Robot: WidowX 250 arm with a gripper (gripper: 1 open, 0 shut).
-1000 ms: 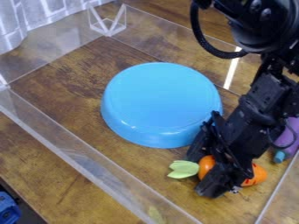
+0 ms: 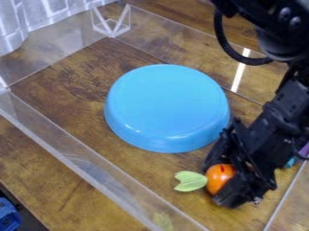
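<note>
The black gripper [image 2: 236, 180] is low at the right of the camera view, its fingers around an orange carrot-like object [image 2: 220, 178] with pale green leaves [image 2: 190, 180]. Whether the fingers press on it is hard to tell. A blue round bowl [image 2: 167, 104], apparently upside down, lies just behind and left of the gripper.
A clear plastic wall [image 2: 85, 167] runs along the left and front of the wooden surface [image 2: 72, 77]. The area left of the blue bowl is clear. A small purple object with a blue-green tip at the far right is mostly hidden behind the arm.
The gripper has shifted slightly and now covers more of the orange object's right part and of the items at the far right.
</note>
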